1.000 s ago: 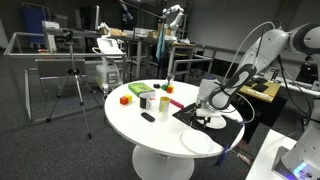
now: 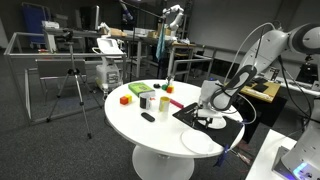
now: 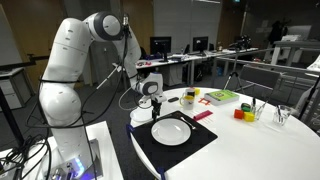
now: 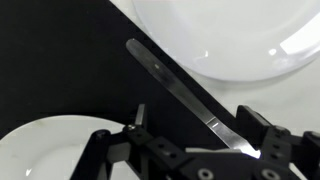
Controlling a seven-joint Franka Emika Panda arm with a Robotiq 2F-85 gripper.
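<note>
My gripper is open just above the table, its two fingers standing apart in the wrist view. A silver knife [image 4: 172, 80] lies slanted on the black mat [image 4: 60, 60], running from upper left down between the fingers, with its lower end by the right finger. Nothing shows gripped. One white plate [image 4: 235, 35] lies beside the knife at the upper right, and another white plate [image 4: 50, 150] rests on the mat at the lower left. In exterior view 2 the gripper [image 3: 157, 118] is low beside the mat's plate [image 3: 172, 132].
Farther back stand a yellow mug [image 2: 164, 104], a green box [image 2: 139, 87] and colored blocks [image 2: 125, 100]. A dark object [image 2: 148, 117] lies on the white round table [image 2: 140, 130], whose left part is mostly clear. A tripod [image 2: 74, 85] stands beyond the table.
The arm has shifted slightly over the mat; the things on the table look unmoved.
</note>
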